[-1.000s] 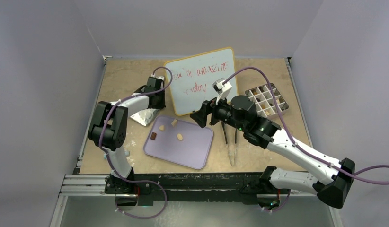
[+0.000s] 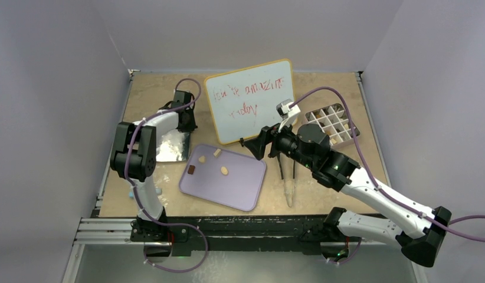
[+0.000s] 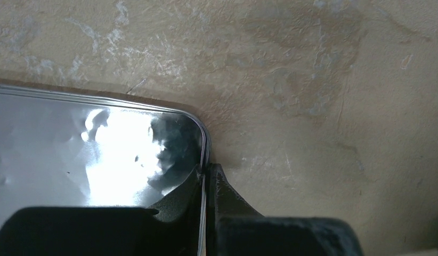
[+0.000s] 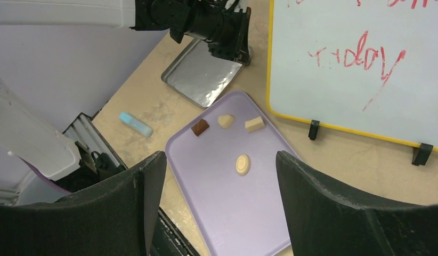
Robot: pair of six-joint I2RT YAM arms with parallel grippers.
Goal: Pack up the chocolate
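Observation:
A silver metal tray point(image 3: 46, 149) lies on the left of the table, and my left gripper is shut at its rim by a rounded corner, the thin rim seemingly between the fingertips. On the lilac tray point(image 2: 222, 194) sit a brown chocolate point(image 4: 200, 127), a cream heart point(image 4: 225, 120), a cream block point(image 4: 254, 124) and a cream oval point(image 4: 242, 164). My right gripper hangs open above the table, right of that tray, with nothing visible between its fingers.
A whiteboard point(image 2: 246, 100) with red writing stands at the back centre. A divided box point(image 2: 333, 124) is at the right. A blue object point(image 4: 135, 124) lies at the front left, and long tools point(image 2: 290, 191) lie right of the lilac tray.
The left gripper and silver tray have shifted left and turned, leaving the tray squarer to the table. The right arm has moved slightly rightward.

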